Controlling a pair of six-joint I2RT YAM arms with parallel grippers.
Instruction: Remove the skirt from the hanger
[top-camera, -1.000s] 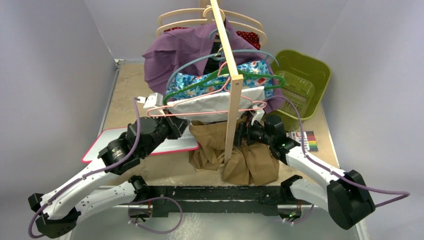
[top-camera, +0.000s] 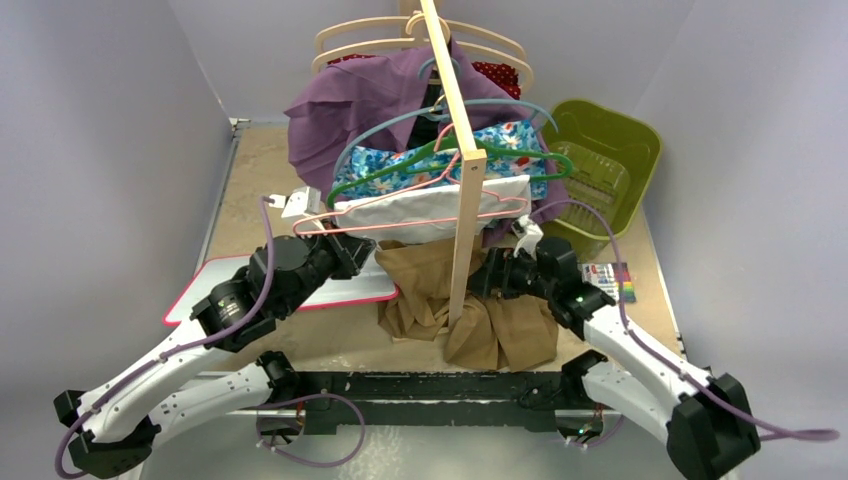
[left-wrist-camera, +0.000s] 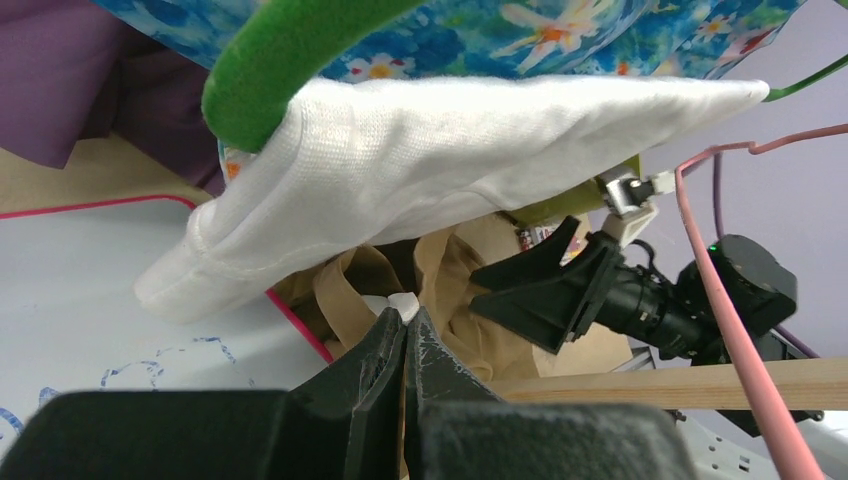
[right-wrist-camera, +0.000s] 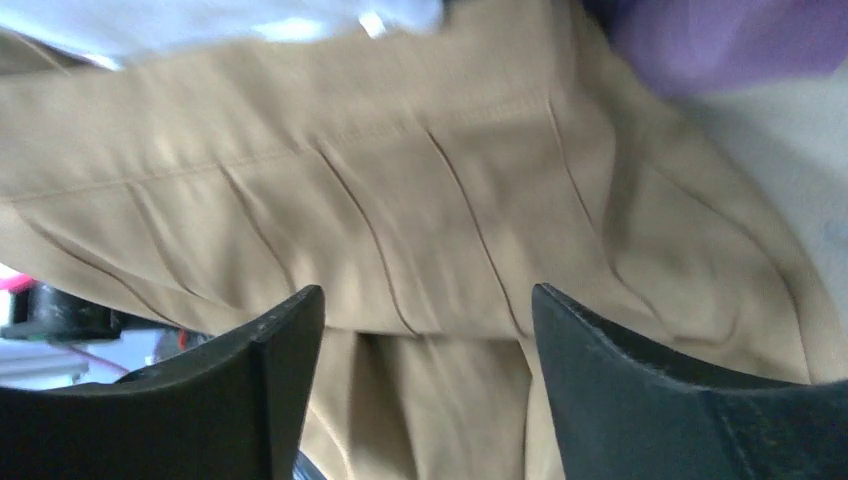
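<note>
A brown pleated skirt (top-camera: 505, 330) lies crumpled on the table below the rack, its pleats filling the right wrist view (right-wrist-camera: 430, 220). Pink hanger (top-camera: 380, 230) hangs at the rack front with white cloth (left-wrist-camera: 440, 150) behind it. My left gripper is shut, nothing visible between its fingers, under the white cloth at the left. My right gripper stands open over the brown fabric, right of the rack's wooden post.
The wooden rack (top-camera: 468, 240) holds several hangers with purple and floral fabrics. A green basket (top-camera: 625, 160) stands back right, markers (top-camera: 605, 282) beside it. A whiteboard (top-camera: 210, 280) lies left.
The right arm has shifted its elbow toward the front and right, with the gripper now turned somewhat differently over the brown skirt. The left arm is almost unchanged.
</note>
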